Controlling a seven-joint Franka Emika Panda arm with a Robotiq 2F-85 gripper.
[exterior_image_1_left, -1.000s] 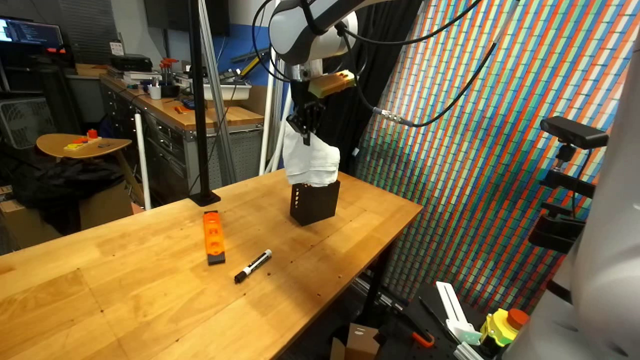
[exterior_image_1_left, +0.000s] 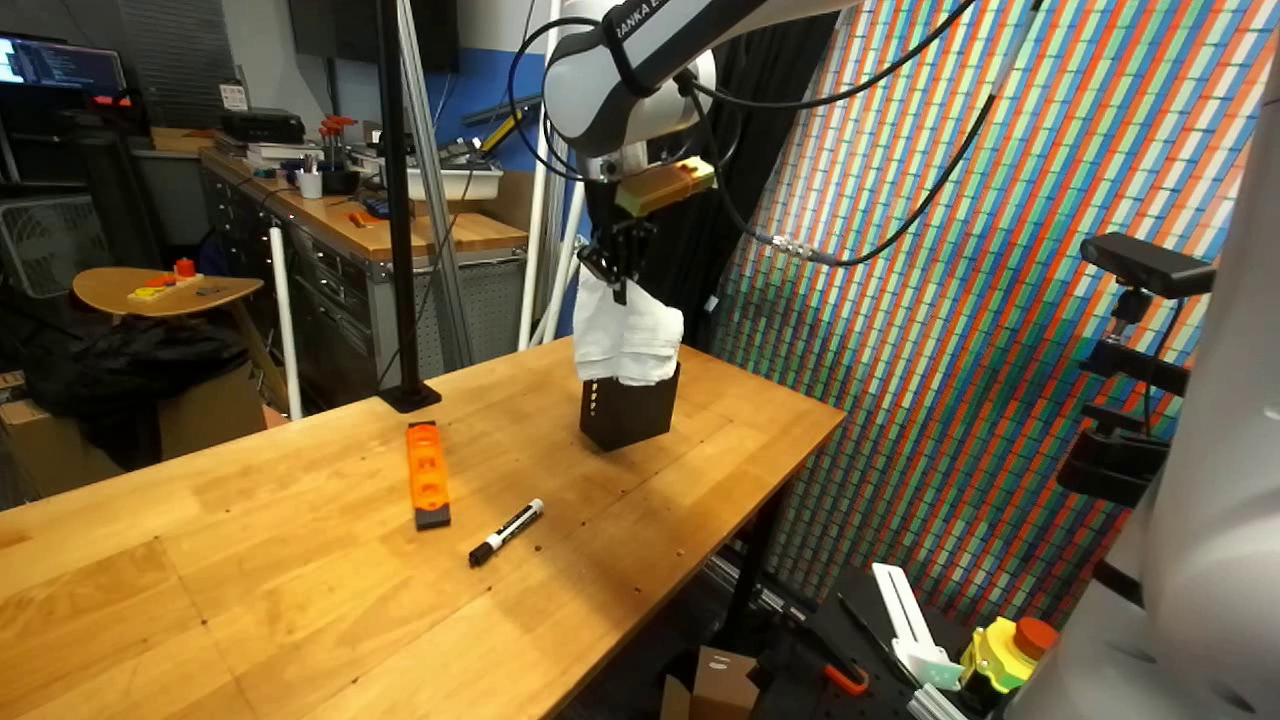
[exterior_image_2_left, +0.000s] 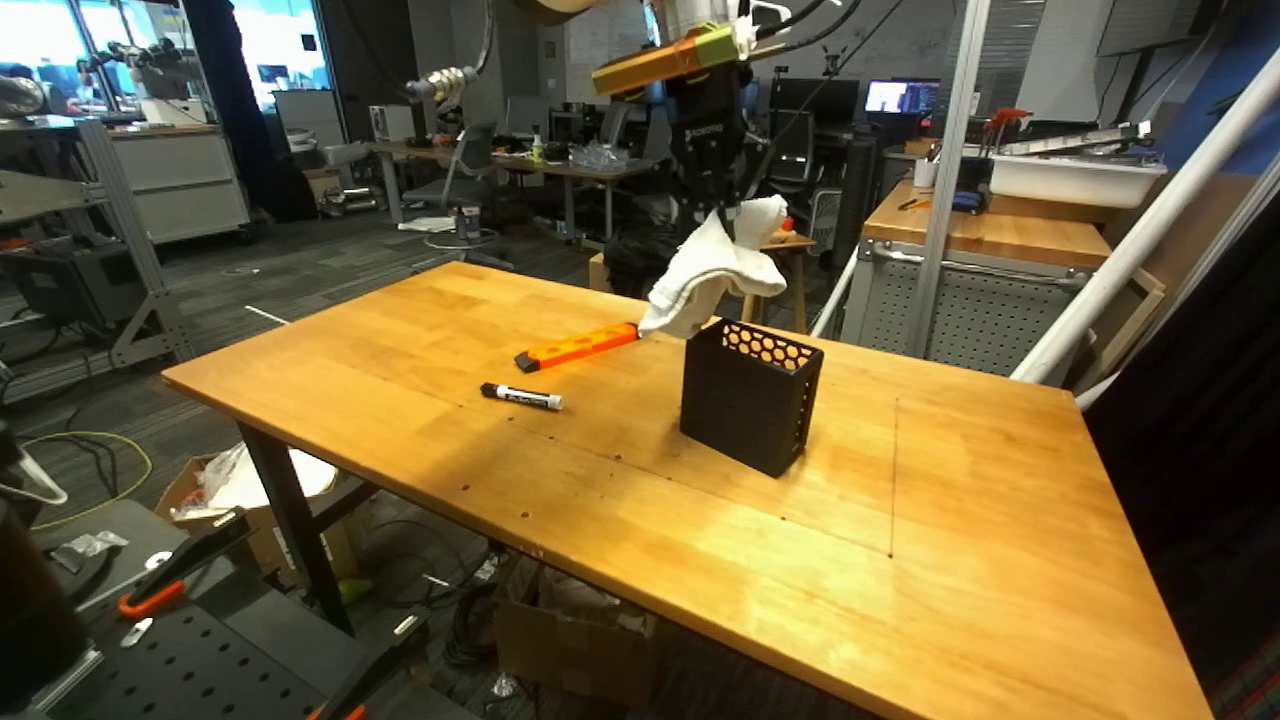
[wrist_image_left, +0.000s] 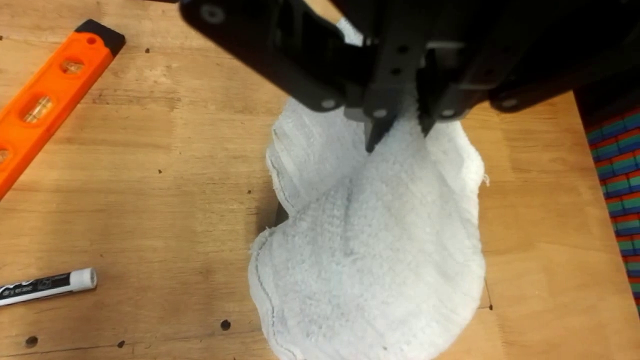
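A white towel (exterior_image_1_left: 625, 336) hangs in folds from my gripper, which is shut on a bunched part of it. Under the cloth stands a black box (exterior_image_2_left: 746, 402) with holes along its upper sides, upright on the table. In exterior view 2 the towel (exterior_image_2_left: 710, 278) droops by the box's upper left rim, its lowest corner left of the box. From exterior view 1 the cloth covers the top of the box (exterior_image_1_left: 627, 414). The wrist view has the towel (wrist_image_left: 372, 252) spread below the fingers, hiding nearly all of the box.
An orange level (exterior_image_1_left: 427, 470) and a black-and-white marker (exterior_image_1_left: 506, 532) lie on the wooden table (exterior_image_1_left: 300, 576), apart from the box. Bare tabletop surrounds them. A black post (exterior_image_1_left: 403, 240) rises at the table's far edge.
The gripper and towel have moved slightly lower and a little to the right in exterior view 1. The box, level and marker have stayed in place.
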